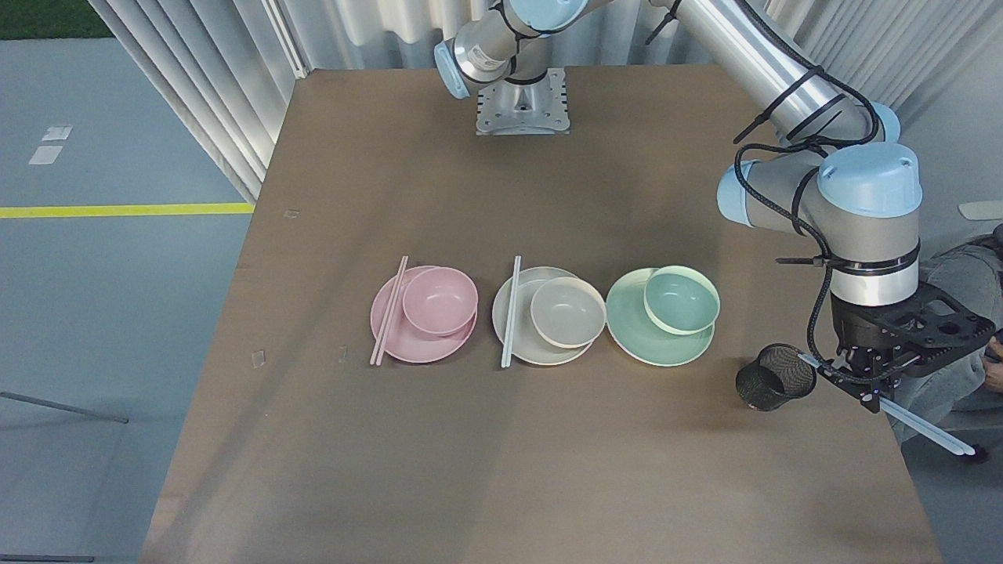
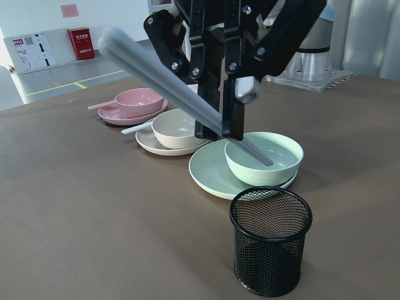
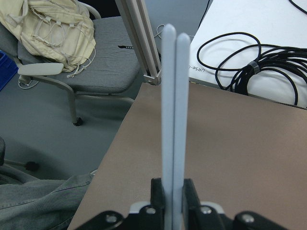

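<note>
The black gripper (image 2: 220, 131) is shut on a pale pair of chopsticks (image 3: 174, 120), upright in the wrist view and slanting above the table in the left view. In the front view, the chopsticks (image 1: 926, 428) reach past the right table edge, beside and above a black mesh pen cup (image 1: 774, 377). The cup looks empty. A green plate (image 1: 649, 348) with a green bowl (image 1: 681, 301) sits left of it, with no chopsticks on it.
A grey plate with bowl and chopsticks (image 1: 526, 343) and a pink set (image 1: 423, 346) stand further left. The arm's base (image 1: 522, 117) is at the back. A seated person's leg (image 3: 38, 206) is beside the table edge. The front table is clear.
</note>
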